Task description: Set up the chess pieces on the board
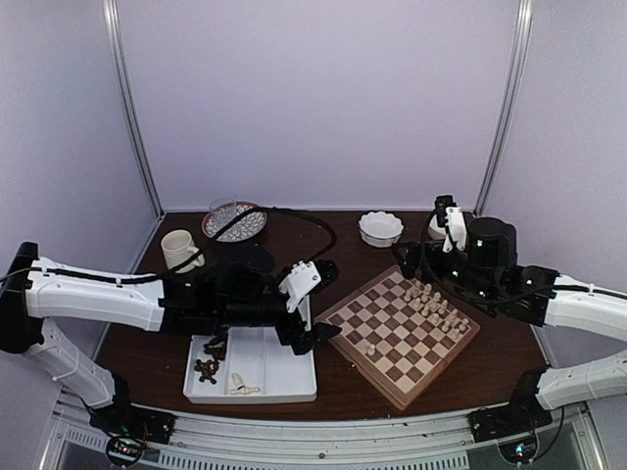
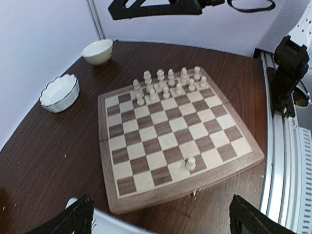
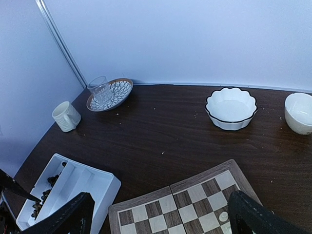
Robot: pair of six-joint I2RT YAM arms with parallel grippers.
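The wooden chessboard [image 1: 402, 387] lies turned on the table, with several white pieces [image 2: 161, 78] upright along its far right side. A single white piece [image 2: 190, 164] stands apart on a square near the opposite edge. In the white tray [image 1: 299, 390], dark pieces [image 1: 207, 367] fill the left compartment, and a few white pieces [image 1: 243, 385] lie in another. My left gripper [image 1: 328, 304] is open above the gap between tray and board, nothing between its fingers. Over the board's far corner my right gripper [image 1: 402, 257] hangs open and empty.
At the back stand a mug [image 1: 182, 250], a patterned plate [image 3: 124, 87] with a clear glass [image 3: 100, 90] on it, a scalloped bowl [image 1: 380, 228] and a second white bowl [image 3: 298, 113]. Between plate and scalloped bowl the dark table is bare.
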